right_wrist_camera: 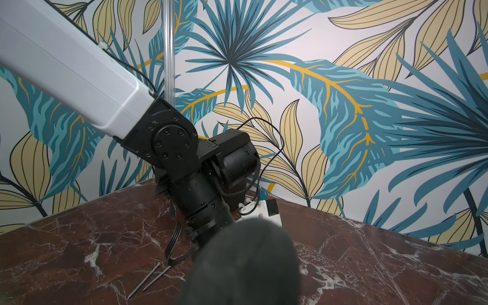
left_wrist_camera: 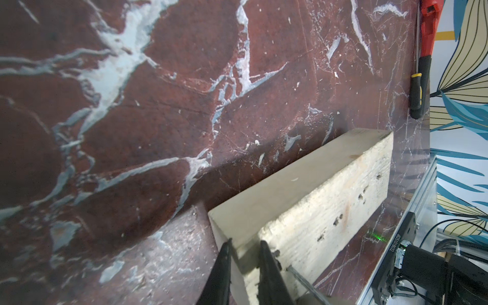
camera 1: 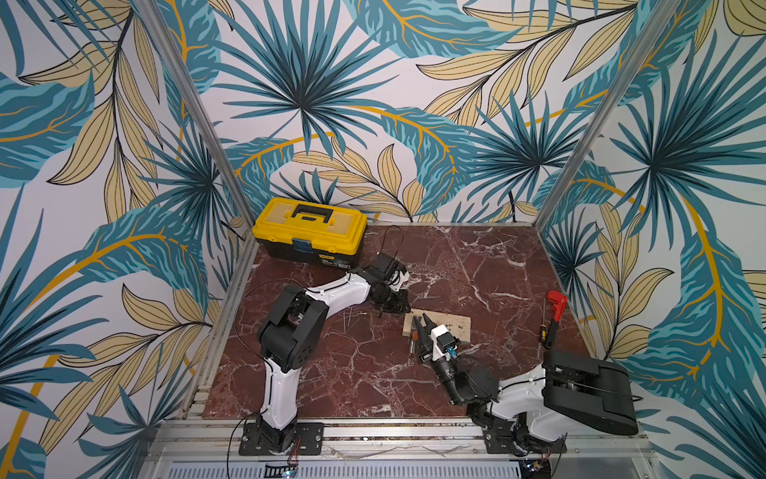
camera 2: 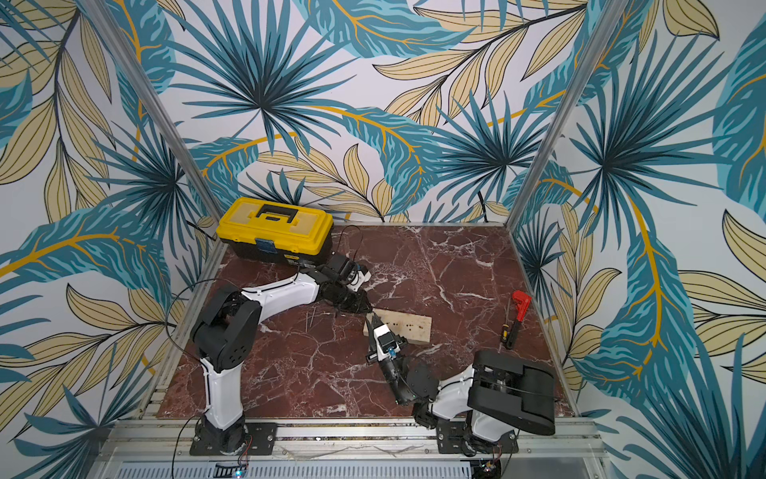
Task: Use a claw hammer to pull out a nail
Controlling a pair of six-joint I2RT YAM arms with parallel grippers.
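Observation:
A pale wooden board (camera 1: 455,325) with several holes lies mid-table. In the left wrist view, my left gripper straddles the near end of the board (left_wrist_camera: 325,198), shut on it. A thin grey rod (left_wrist_camera: 305,284), apparently a nail, meets the board's holed face by one finger. My right gripper (camera 1: 422,321) is over the board's left part. A dark rounded end (right_wrist_camera: 244,259), seemingly the hammer's handle, fills the lower middle of the right wrist view. A small orange and metal part (camera 1: 413,341) shows beside that gripper; most of the hammer is hidden.
A yellow toolbox (camera 1: 311,227) stands at the back left. Red and black tools (camera 1: 553,317) lie by the right edge. Two loose nails (right_wrist_camera: 151,278) rest on the tabletop left of the board. The back right is clear.

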